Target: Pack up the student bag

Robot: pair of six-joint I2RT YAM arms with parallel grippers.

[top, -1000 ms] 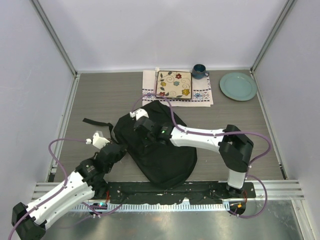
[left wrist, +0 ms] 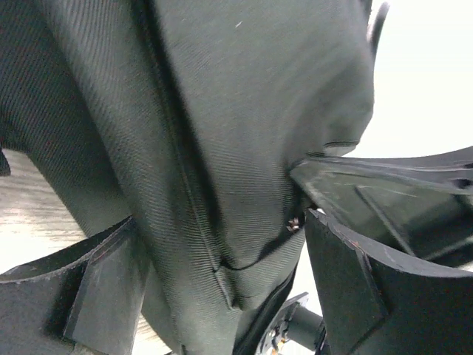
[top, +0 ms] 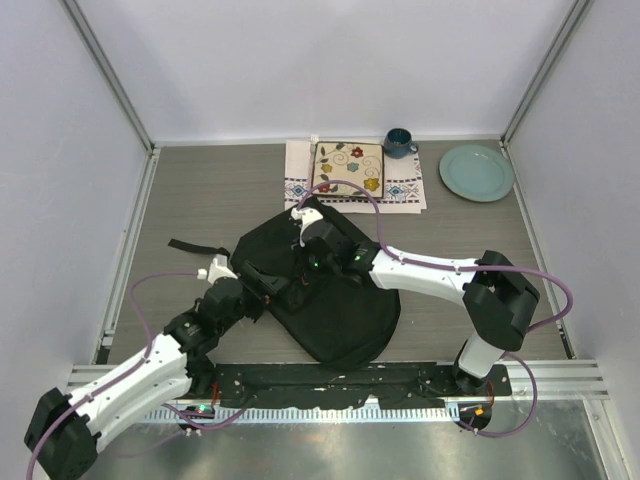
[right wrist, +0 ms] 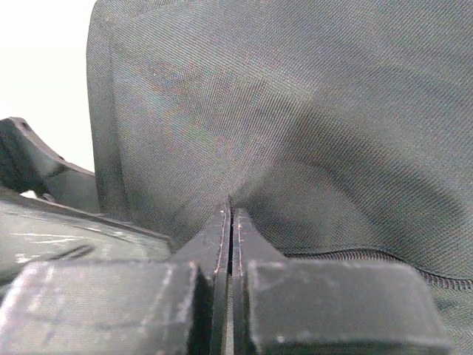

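Note:
A black bag (top: 345, 310) lies flat on the table's middle, its fabric creased. At its left edge my left gripper (top: 272, 283) stands open, and in the left wrist view a fold of the bag with a seam (left wrist: 192, 200) runs between its spread fingers. My right gripper (top: 298, 272) is over the bag's upper left part. In the right wrist view its fingers (right wrist: 203, 255) are closed together, tips against the bag fabric (right wrist: 214, 140), which seems pinched there; a zipper (right wrist: 392, 259) curves to their right. The two grippers are close together.
Behind the bag, a floral-patterned board (top: 348, 168) lies on a patterned cloth (top: 405, 195). A dark blue mug (top: 398, 142) and a green plate (top: 476, 172) stand at the back right. A black strap (top: 195, 247) extends left from the bag. The table's left side is clear.
My left gripper has moved right onto the bag's left edge and opened. Earlier, my right gripper shifted right and slightly up; the bag's left side has moved slightly with the grippers.

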